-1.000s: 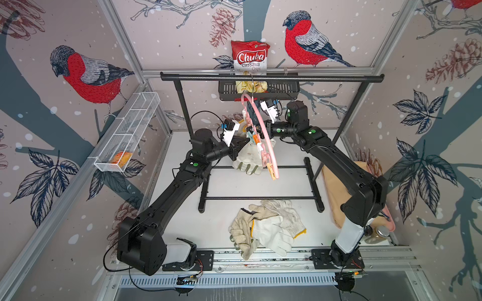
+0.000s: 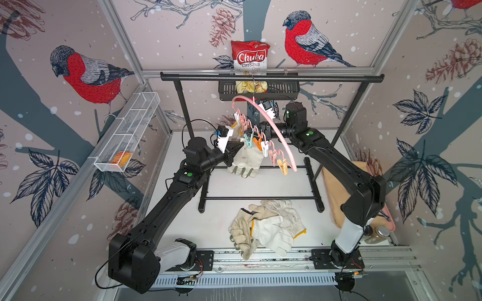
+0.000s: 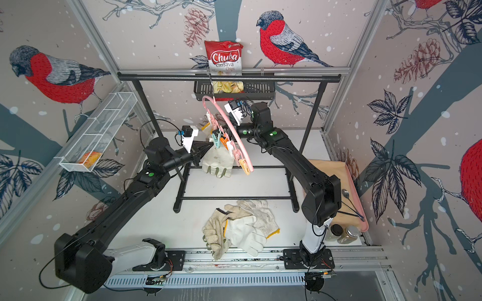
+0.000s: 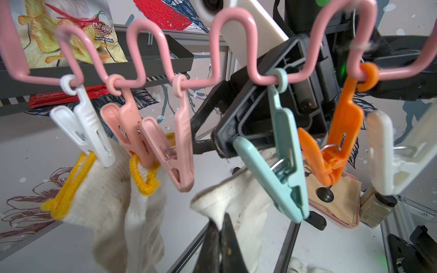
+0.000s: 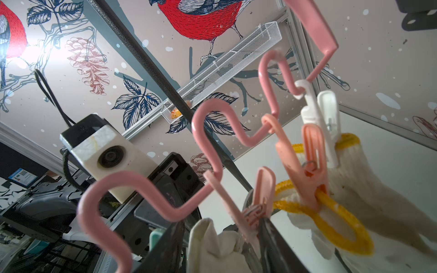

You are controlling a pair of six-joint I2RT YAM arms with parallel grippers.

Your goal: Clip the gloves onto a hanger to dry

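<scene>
The pink hanger (image 2: pixel 271 120) hangs from the rack, carrying several coloured clips. In the left wrist view, a white clip (image 4: pixel 84 127) and a salmon clip (image 4: pixel 132 129) hold a yellow-cuffed glove (image 4: pixel 109 204). Another pink clip (image 4: pixel 175 141) hangs beside them; its lower end looks clear of a second glove (image 4: pixel 245 200). My left gripper is shut on that glove's cuff edge, and the glove (image 2: pixel 246 159) dangles below it. My right gripper is open, its fingers (image 5: pixel 280 248) on either side of the pink clip (image 5: pixel 261 200); cloth (image 5: pixel 204 250) shows between them.
Several loose gloves (image 2: pixel 268 225) lie on the table in front of the rack (image 2: pixel 271 78). Teal (image 4: pixel 280 154), orange (image 4: pixel 336 136) and white clips (image 4: pixel 396 150) hang further along the hanger. A board with utensils (image 3: pixel 321 175) stands at the right.
The left gripper has moved left and slightly down, with the glove shifting alongside it. The hanger has swung and turned, its near end moving right. The right arm has barely moved.
</scene>
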